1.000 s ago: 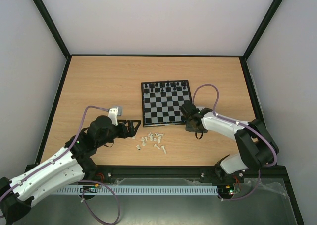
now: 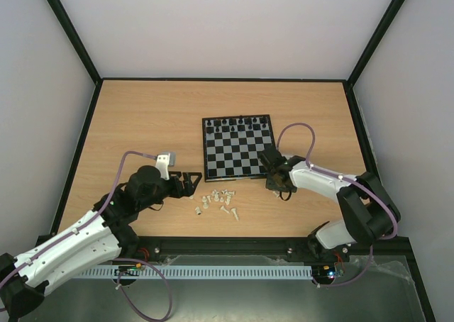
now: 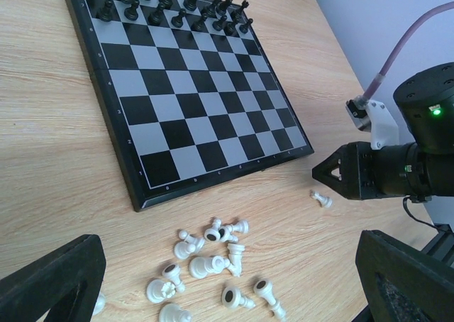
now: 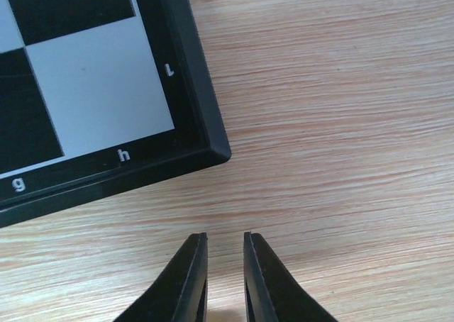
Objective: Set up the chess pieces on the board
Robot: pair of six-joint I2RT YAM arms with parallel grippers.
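Note:
The black-framed chessboard lies flat, with dark pieces standing in rows at its far side; the near squares are bare. White pieces lie scattered on the table in front, several on their sides. Left of the board's near corner, my left gripper hangs with its fingers wide apart and nothing between its fingers. My right gripper is just off the board's near right corner, its fingertips a small gap apart with nothing visibly held. One white piece lies on the table close to it.
Bare table surrounds the board, with wide free room behind it and at the left. A small grey object shows behind the left gripper. The two arms stand on opposite sides of the loose white pieces.
My right gripper has shifted very slightly, and a white piece beneath it now shows in the top view. The left arm, board and other pieces look unmoved.

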